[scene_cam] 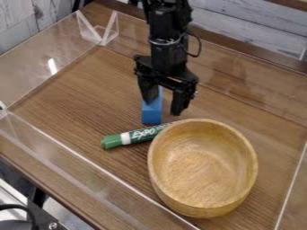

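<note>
My black gripper (pixel 164 90) hangs open over the middle of the table, its fingers spread either side and just above the upper part of a blue block (pixel 153 112). Below and left of the block lies a green cylinder (pixel 132 136) with white lettering. A pale yellow oval bowl (pixel 202 187) fills the lower right. Whether the fingers touch the block cannot be told.
The wooden table (pixel 66 108) is clear on the left and at the right beyond the bowl. A white slatted wall stands behind the table at the top. A black cable shows at the bottom left corner.
</note>
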